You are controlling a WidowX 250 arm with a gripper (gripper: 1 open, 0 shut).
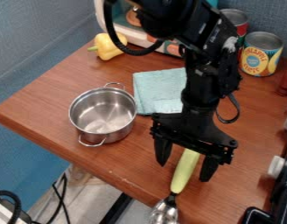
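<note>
My black gripper [185,166] hangs over a spoon with a pale yellow-green handle [184,172], its fingers apart on either side of the handle and slightly above it. The spoon's metal head [164,212] points toward the front edge of the table. To the left stands a steel pot [101,114] with two side handles, and behind the gripper lies a pale folded cloth [159,90].
Cans [262,58] stand at the back right, a yellow object [108,45] at the back left, and a small red bottle [286,84] at the right. A black appliance [275,197] borders the right side. The wooden table [64,92] is otherwise clear at left.
</note>
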